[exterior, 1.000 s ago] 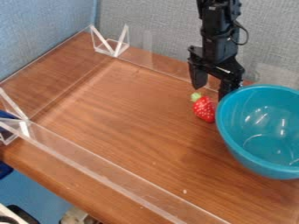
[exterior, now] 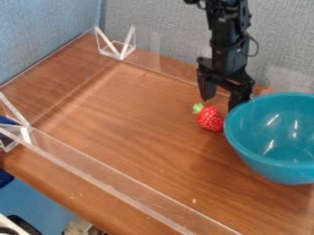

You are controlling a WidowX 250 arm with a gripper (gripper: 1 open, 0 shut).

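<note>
A red strawberry [exterior: 210, 119] with a green top lies on the wooden table [exterior: 128, 124], just left of a large teal bowl [exterior: 270, 142]. My black gripper [exterior: 223, 92] hangs above and behind the strawberry, open, with its fingertips apart and close to the bowl's back left rim. The strawberry sits below the fingers, not between them.
Clear plastic walls run along the front left and back of the table, with white corner brackets [exterior: 116, 45] at the back left and left. The middle and left of the table are bare. The bowl fills the right side.
The strawberry has shifted a little left and toward the camera, still showing fully beside the bowl. The gripper has moved slightly, staying above it.
</note>
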